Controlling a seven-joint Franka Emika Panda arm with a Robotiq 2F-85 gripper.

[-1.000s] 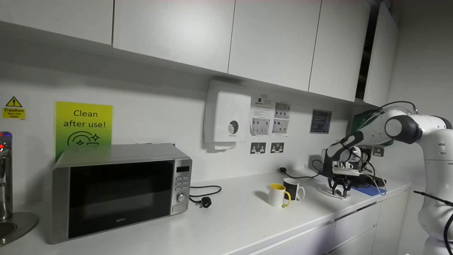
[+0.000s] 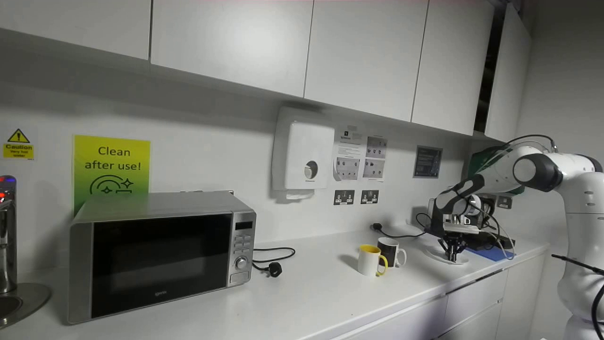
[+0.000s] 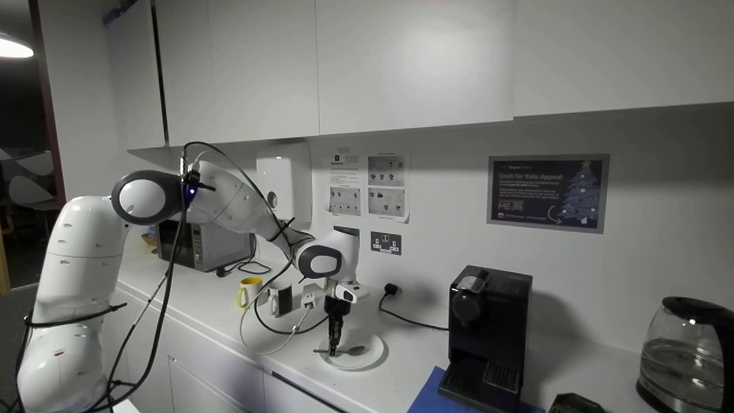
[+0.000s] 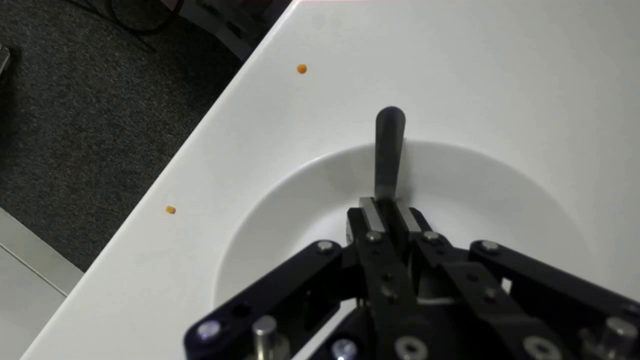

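A metal spoon [image 3: 355,350] lies across a white plate [image 3: 373,357], its handle running over the plate's near rim. My gripper [image 3: 333,353] points straight down over the plate and is shut on the spoon. In the wrist view the spoon's handle [image 4: 390,147] sticks out ahead of the fingers [image 4: 373,216], which pinch it from both sides; its bowl is hidden behind the gripper there. Under the fingers, the plate [image 4: 264,219] rests on the counter. From the first exterior view the gripper [image 2: 453,260] sits low over the plate, and the spoon is hard to make out.
A yellow-and-white mug [image 2: 368,260] and a black-and-white mug [image 2: 389,253] stand left of the plate. Beyond the plate are a coffee machine [image 3: 488,337] on a blue mat [image 3: 428,393] and a glass kettle [image 3: 688,358]. Two orange crumbs lie near the counter's edge.
One second ago the gripper's fingers were spread apart over the plate; now they are closed together. The arm looks nearly still, and the mugs have not moved.
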